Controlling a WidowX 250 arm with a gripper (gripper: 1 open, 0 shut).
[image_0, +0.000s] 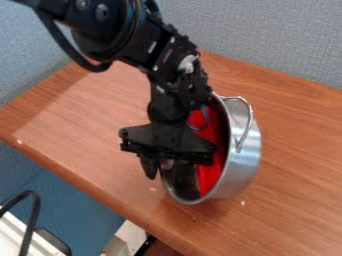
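Note:
My black gripper (163, 160) points down at the left side of a steel pot (241, 160), its lower end by or within the pot's mouth. The pot is tipped on its side with its opening toward the left, a wire handle at its upper rim. Red (209, 172) shows inside it; whether that is lining or an object I cannot tell. The fingertips are dark against the pot, so their spread and anything between them cannot be made out.
The wooden table (80, 110) is clear to the left and right. Its edge drops to a blue floor at lower left, where a white object (14, 235) and a black cable lie.

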